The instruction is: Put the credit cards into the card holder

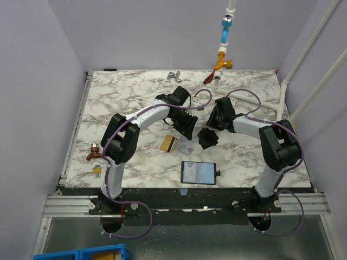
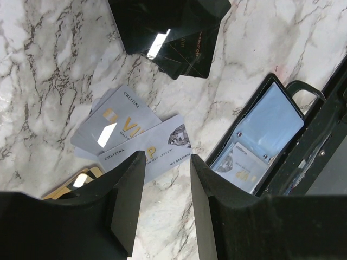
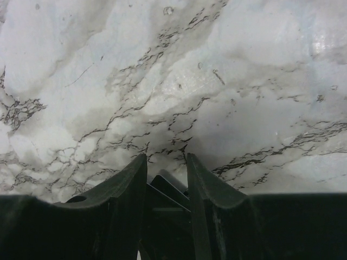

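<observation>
Silver VIP cards [image 1: 184, 146] [image 2: 116, 122] lie overlapping on the marble, beside a gold-and-black card [image 1: 167, 143] and a stack of black cards [image 1: 208, 137] [image 2: 168, 24]. The open card holder [image 1: 199, 172] [image 2: 271, 122] lies at the front with a silver card in its left pocket. My left gripper [image 1: 188, 126] hangs over the silver cards, fingers apart, holding nothing visible. My right gripper [image 1: 212, 122] stands open just behind the black cards, which show below its fingers.
A brass tap [image 1: 95, 153] and small yellow item [image 1: 97, 169] lie at left. White pipes [image 1: 249, 99] and a hanging valve [image 1: 221, 59] occupy the back right. The table's right front is partly hidden under my right arm.
</observation>
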